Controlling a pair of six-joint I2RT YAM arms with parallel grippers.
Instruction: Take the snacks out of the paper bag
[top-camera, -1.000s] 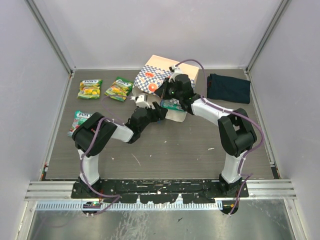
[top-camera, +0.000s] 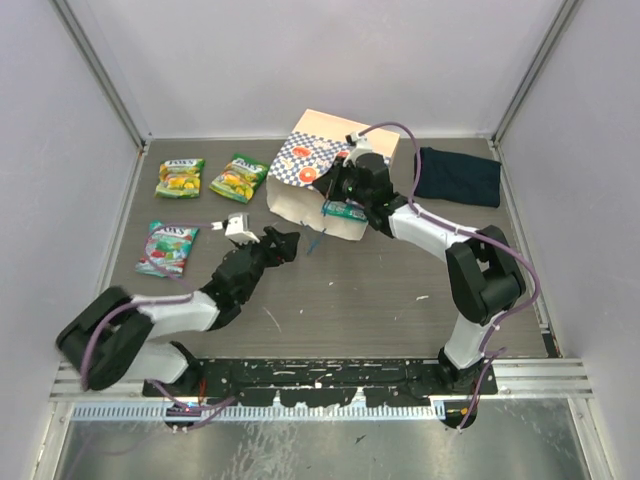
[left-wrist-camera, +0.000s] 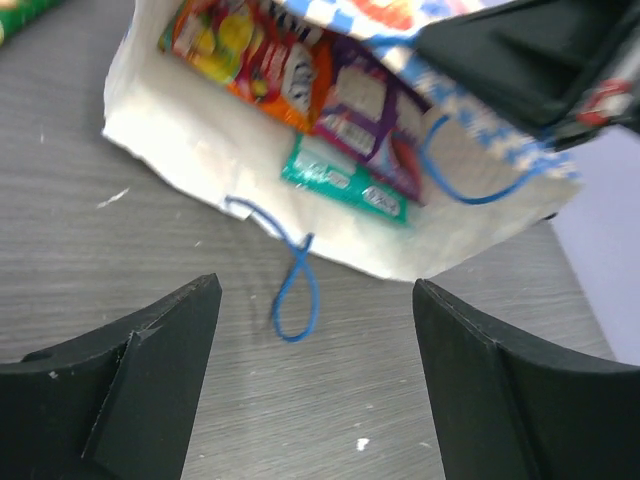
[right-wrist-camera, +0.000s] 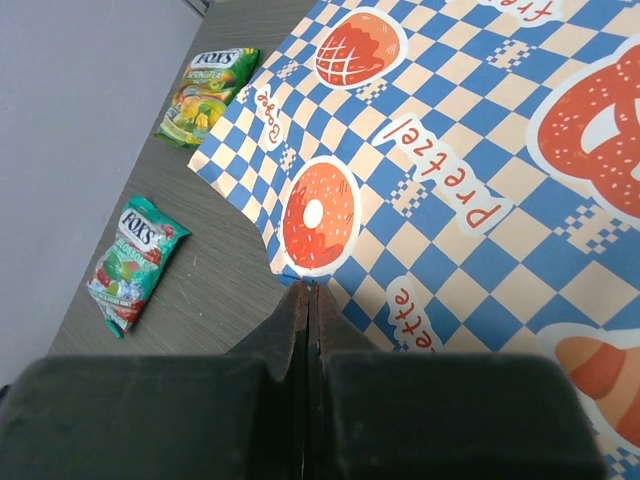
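Note:
The checkered paper bag (top-camera: 310, 155) lies at the back centre with its mouth toward the front. My right gripper is shut on its top edge, holding it up. Inside, the left wrist view shows an orange pack (left-wrist-camera: 260, 60), a purple pack (left-wrist-camera: 360, 110) and a green pack (left-wrist-camera: 340, 185). A blue handle (left-wrist-camera: 295, 300) lies on the table before the mouth. My left gripper (top-camera: 277, 248) is left of the bag's mouth, fingers apart with nothing between them. Three snack packs lie outside (top-camera: 180, 178), including a green one (top-camera: 168, 247).
A dark folded cloth (top-camera: 457, 177) lies at the back right. The front middle of the table (top-camera: 330, 300) is clear. Pale walls enclose the workspace on the sides and back.
My left arm has pulled back from the bag's mouth, leftward and down in the top view, uncovering more of the green pack at left. My right gripper has stayed at the bag.

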